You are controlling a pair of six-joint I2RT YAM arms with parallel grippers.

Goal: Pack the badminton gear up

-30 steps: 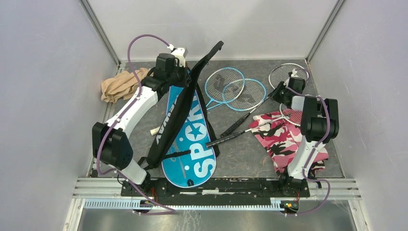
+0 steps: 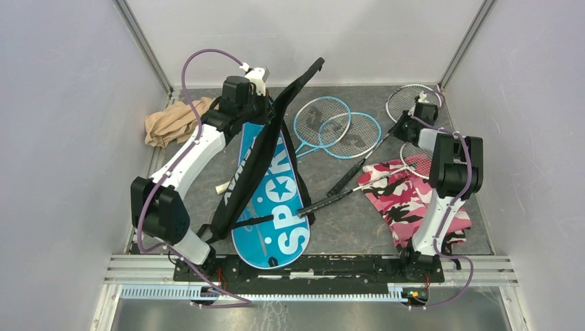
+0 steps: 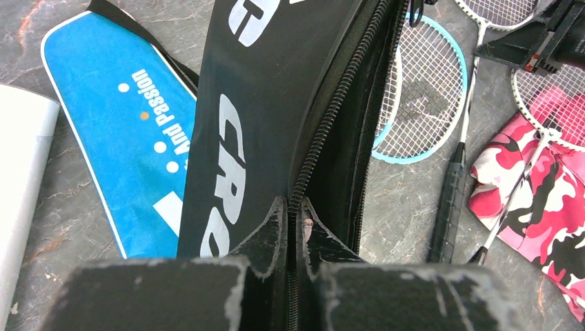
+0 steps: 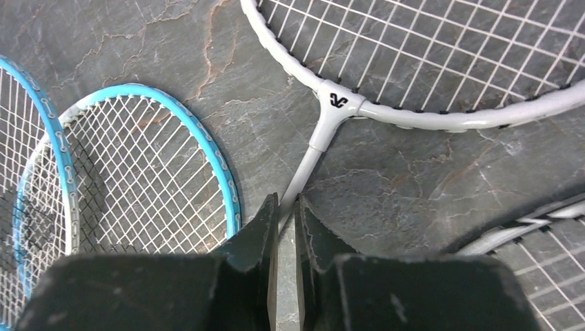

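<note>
My left gripper is shut on the zipped edge of the black racket bag (image 3: 241, 138), holding it raised. In the top view the bag stands tilted over a blue racket bag (image 2: 286, 196). At the back right, my right gripper is slightly open, its fingertips close around the shaft of a white racket (image 4: 338, 103). Its dark handle (image 2: 343, 181) points to the front left. A second white racket (image 2: 376, 181) lies across the pink camouflage cloth (image 2: 407, 207), its handle tip at the blue bag. Two blue-rimmed rackets (image 2: 322, 121) overlap in the middle.
A tan cloth (image 2: 172, 124) lies crumpled at the back left. The rear wall (image 2: 372, 41) and right wall (image 2: 531, 138) stand close to the right arm. Bare grey floor (image 2: 338, 227) shows between the blue bag and the camouflage cloth.
The white racket at the back right has shifted slightly back and to the right, and my right gripper has moved a little back with it. The left arm and black bag are nearly unmoved.
</note>
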